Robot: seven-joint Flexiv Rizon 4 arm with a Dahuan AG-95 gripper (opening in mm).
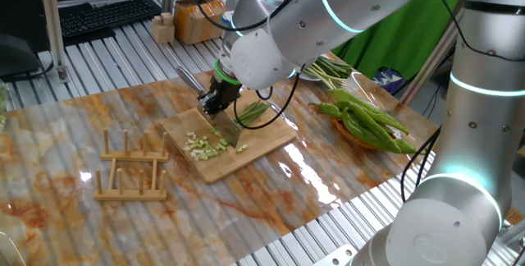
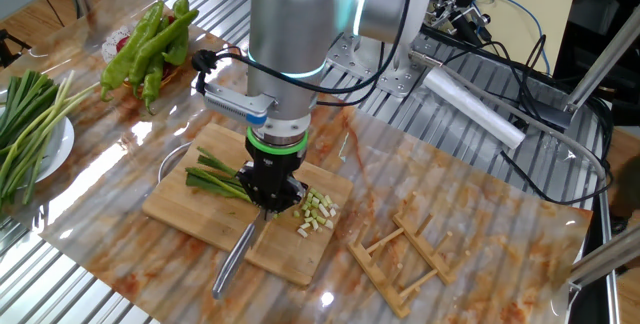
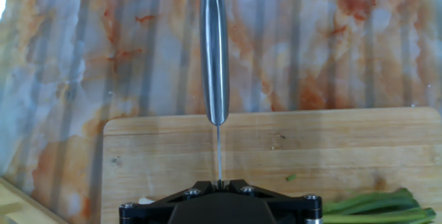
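Note:
My gripper is shut on the top of a knife's blade, close to the handle. The knife's metal handle (image 3: 215,51) points away past the board's edge. In exterior view 1 the broad blade (image 1: 227,129) stands upright, its lower edge at the cutting board (image 1: 261,144). Chopped pale green pieces (image 1: 203,146) lie on one side of the blade. Uncut green stalks (image 1: 253,112) lie on the other side; in exterior view 2 the gripper (image 2: 268,209) partly hides where they meet the blade.
A wooden peg rack (image 1: 131,171) stands beside the board. Green peppers (image 1: 361,122) fill a basket on the opposite side. More long greens (image 2: 40,129) rest on a white plate (image 2: 58,154). The tabletop in front of the rack is clear.

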